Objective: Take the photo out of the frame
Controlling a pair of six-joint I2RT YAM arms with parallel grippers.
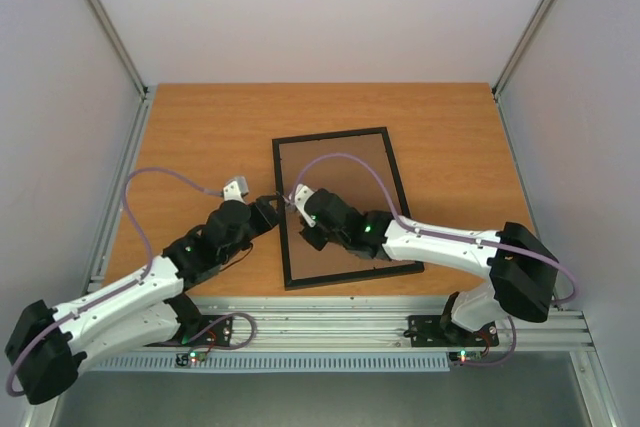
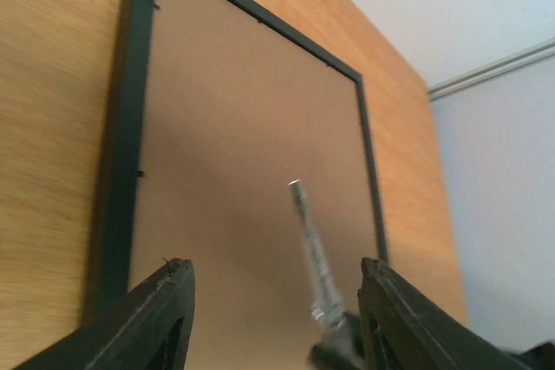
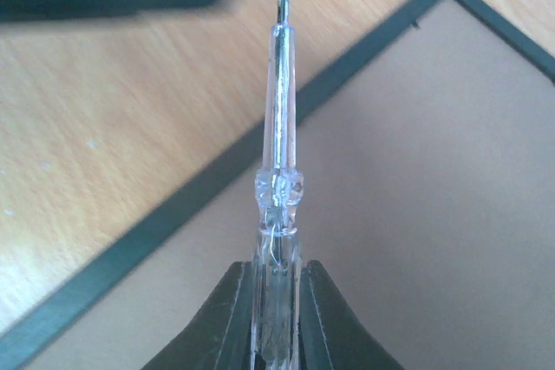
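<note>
The picture frame (image 1: pixel 398 187) lies back-up on the table, brown backing (image 2: pixel 225 110) inside a dark border with small tabs. My right gripper is shut on a clear-handled screwdriver (image 3: pixel 279 93) with a metal blade, held above the backing near the left border. My left gripper hovers low at that border, its fingers apart with nothing seen held between them; the screwdriver shows behind them in the left wrist view. Any photo is hidden.
Bare wooden table (image 1: pixel 460 157) surrounds the frame at the back, left and right. Walls border the table at the back and sides. Both arms are close together over the frame's left side.
</note>
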